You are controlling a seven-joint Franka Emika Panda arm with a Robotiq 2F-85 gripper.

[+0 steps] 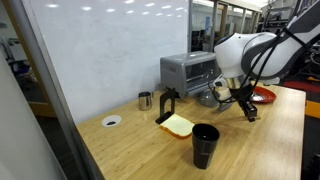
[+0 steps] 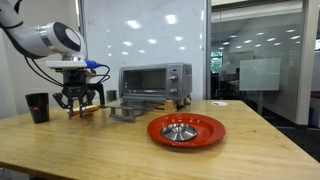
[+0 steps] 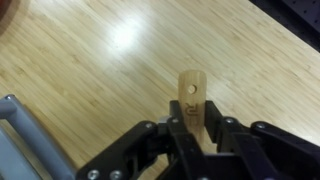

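In the wrist view, my gripper is shut on a pale wooden handle (image 3: pixel 192 84) with a small hole near its end. The handle's other end is hidden by the fingers. Exterior view 1 has my gripper (image 1: pixel 250 116) low over the right part of the wooden table, the held piece too small to make out. In exterior view 2 my gripper (image 2: pixel 76 100) is at the left, between the black cup (image 2: pixel 38 107) and the grey rack (image 2: pixel 130 110).
A toaster oven (image 2: pixel 155 82) stands at the back. The red plate (image 2: pixel 215 130) carries a metal bowl (image 2: pixel 178 131). Exterior view 1 also has a metal cup (image 1: pixel 145 101), a black stand (image 1: pixel 169 104) and a slice-like yellow-white piece (image 1: pixel 178 126). The table's left front is bare.
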